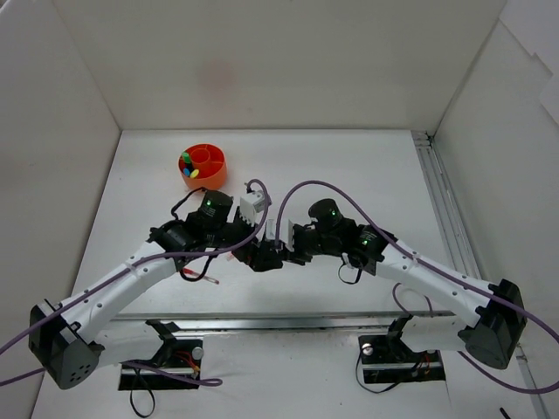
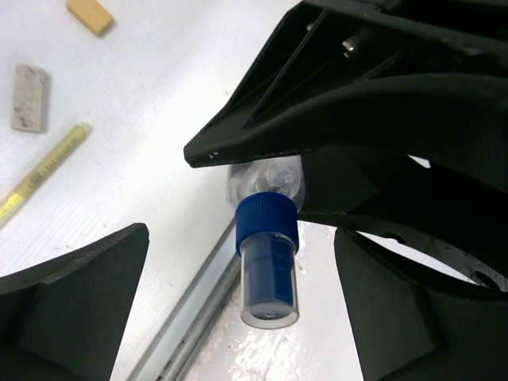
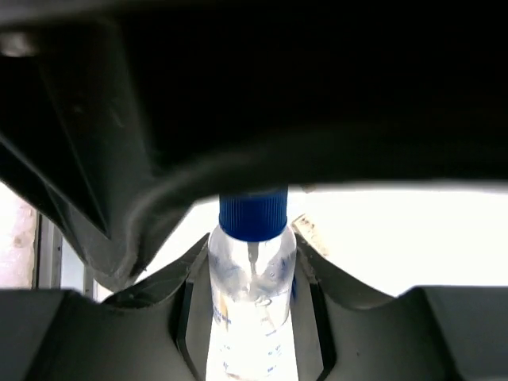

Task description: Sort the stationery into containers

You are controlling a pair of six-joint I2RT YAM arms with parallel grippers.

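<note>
A clear bottle with a blue cap (image 2: 267, 262) is held upright between the two grippers over the front middle of the table. In the right wrist view my right gripper is shut on its clear body (image 3: 250, 317). My left gripper is open, its fingers on either side of the blue capped end, apart from it. In the top view both wrists meet at the middle, hiding the bottle. An orange organizer (image 1: 214, 179) at the back left holds a few coloured items.
The left wrist view shows a tan block (image 2: 90, 14), a pale eraser (image 2: 28, 99) and a yellow stick (image 2: 44, 173) on the table. Red pens (image 1: 201, 276) lie under the left arm. The back right of the table is clear.
</note>
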